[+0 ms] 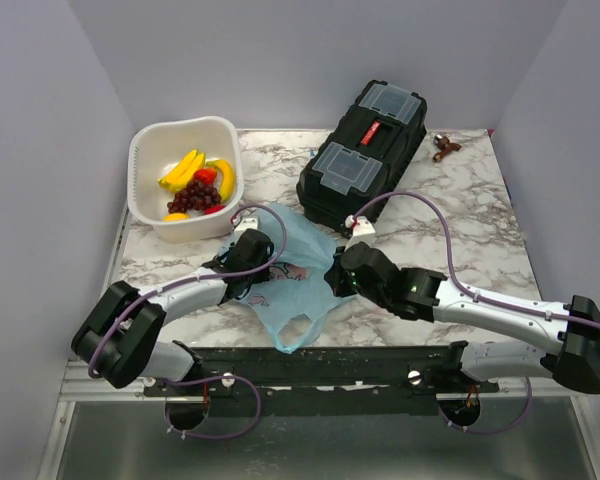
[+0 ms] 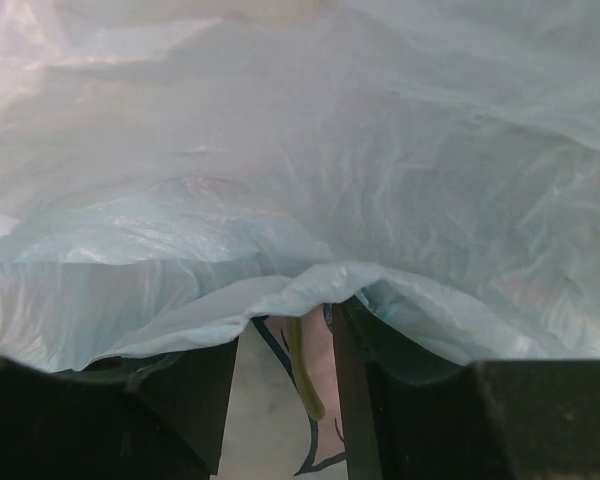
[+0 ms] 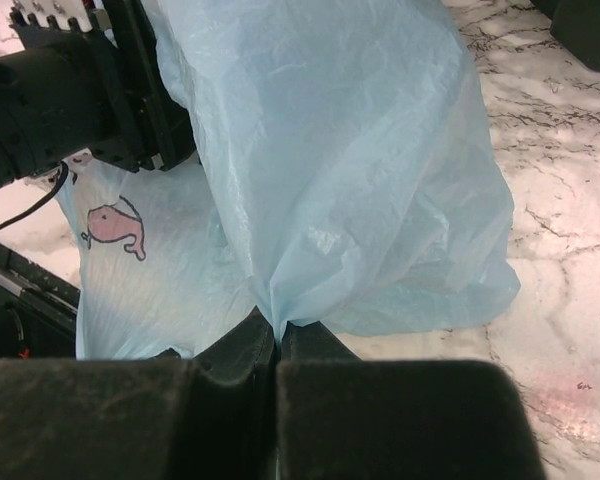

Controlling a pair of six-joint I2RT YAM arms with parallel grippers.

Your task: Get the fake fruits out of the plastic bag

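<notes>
The light blue plastic bag [image 1: 295, 295] lies crumpled mid-table, with pink whale prints. My left gripper [image 1: 245, 280] reaches into it on the left; in its wrist view the fingers [image 2: 380, 400] sit under a fold of plastic, apart, with a thin yellowish shape [image 2: 310, 380] visible between them, which I cannot identify. My right gripper is shut on a gathered pinch of the bag at its right side. Any fruit inside the bag is hidden.
A white bin [image 1: 143, 180] holding bananas, grapes and other fruit stands at back left. A black toolbox [image 1: 363, 150] sits behind the bag, small metal items [image 1: 446, 147] beside it. Marble table is clear at the right.
</notes>
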